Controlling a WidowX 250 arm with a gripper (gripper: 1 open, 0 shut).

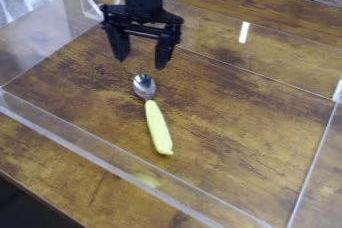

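Note:
A spoon with a silver bowl (pixel 144 87) and a pale yellow-green handle (pixel 159 130) lies on the wooden table (pixel 247 132), pointing toward the front. Above it in the camera view, my black gripper (pixel 143 50) hangs with its two fingers spread wide and open, one on either side, nothing between them. The gripper is behind the spoon's bowl and apart from it.
Clear panels or sheets with visible edges border the work area at left, front, right and back. A white strip (pixel 243 33) is at the back right. The table around the spoon is otherwise clear.

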